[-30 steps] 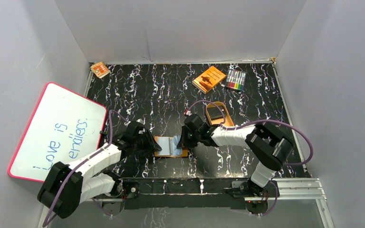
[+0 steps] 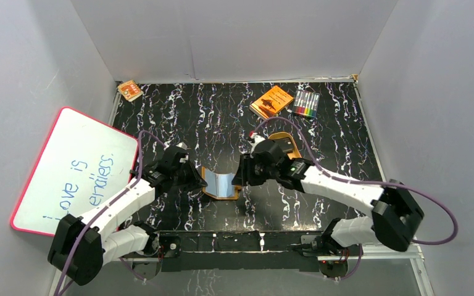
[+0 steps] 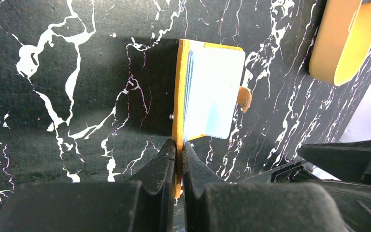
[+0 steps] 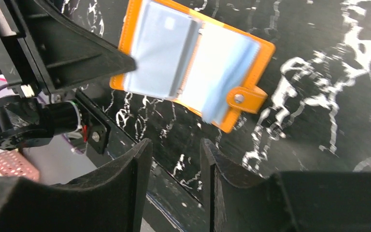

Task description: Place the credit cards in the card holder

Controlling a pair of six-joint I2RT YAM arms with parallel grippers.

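Note:
The card holder [image 2: 221, 185] lies open in the middle front, with an orange cover, pale clear sleeves and a snap strap [image 4: 246, 99] on its right side. My left gripper is shut on the orange left cover edge, which stands tilted up. Over the holder's right edge is my right gripper [image 2: 239, 179]; in the right wrist view its fingers [image 4: 142, 154] are apart, with nothing between them. Dark cards [image 2: 285, 145] appear to lie in an orange tray [image 2: 295, 154] behind the right arm, which partly covers it.
An orange book [image 2: 271, 102] and a set of coloured pens [image 2: 306, 103] lie at the back right. A small orange item [image 2: 130, 90] is in the back left corner. The whiteboard [image 2: 77, 176] leans at the left. The back middle of the table is clear.
The holder's left side has been raised and tilted with my left gripper. My right gripper has opened and risen, and its forearm has swung toward the front right.

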